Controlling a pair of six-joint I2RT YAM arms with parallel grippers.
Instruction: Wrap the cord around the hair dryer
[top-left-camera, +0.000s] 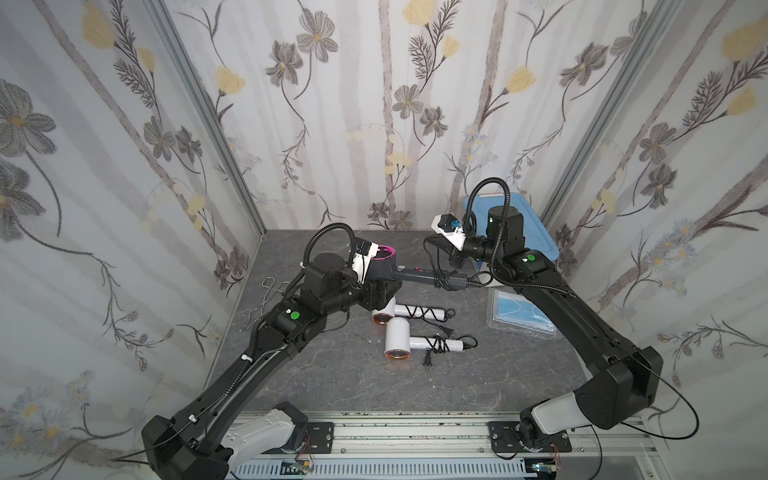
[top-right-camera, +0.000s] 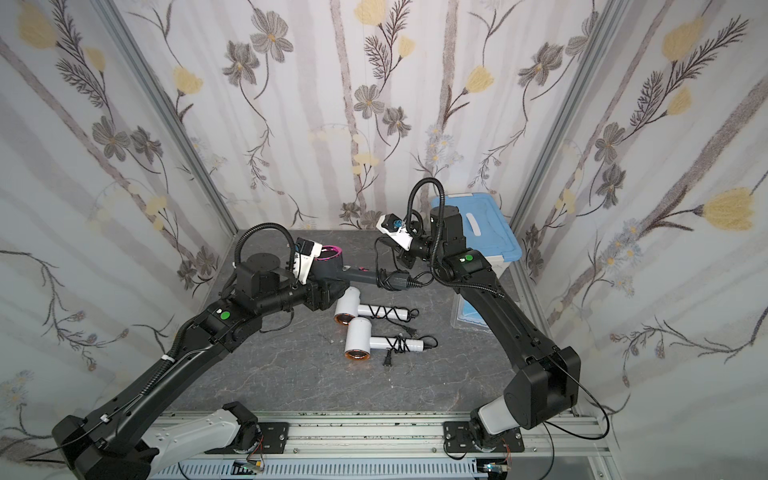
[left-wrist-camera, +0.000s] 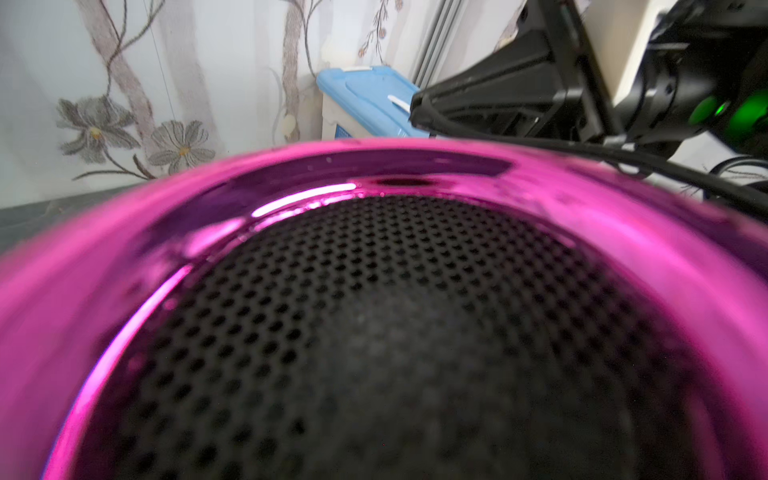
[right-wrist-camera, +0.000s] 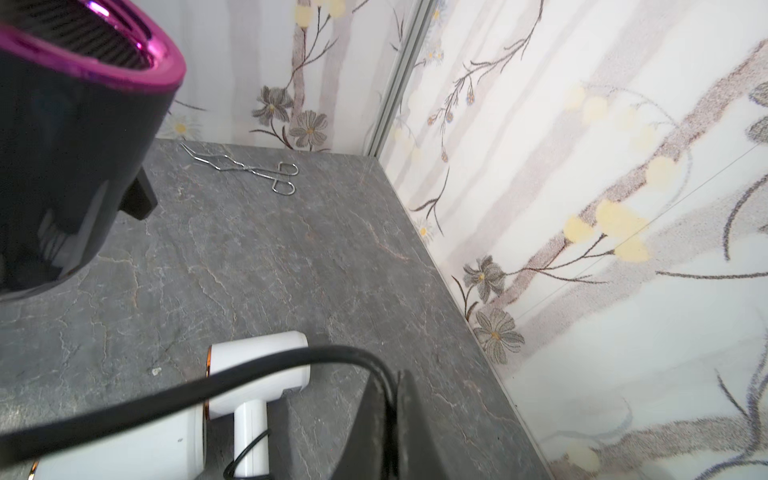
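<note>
A dark hair dryer with a pink rim (top-right-camera: 331, 260) hangs above the back middle, its handle (top-left-camera: 422, 277) pointing right with loose cord round it. My left gripper (top-left-camera: 377, 289) is at the head; the left wrist view is filled by the pink rim (left-wrist-camera: 400, 148) and grille, and whether the fingers grip is hidden. My right gripper, raised behind and right of the handle, is shut on the black cord (right-wrist-camera: 296, 357), which runs from its fingertips toward the dryer.
Two white hair dryers (top-left-camera: 397, 338) with wound cords lie front middle. A lidded box (top-right-camera: 484, 228) and a pack of blue masks (top-left-camera: 520, 310) are at right, metal tongs (right-wrist-camera: 256, 172) at left. The front of the table is otherwise clear.
</note>
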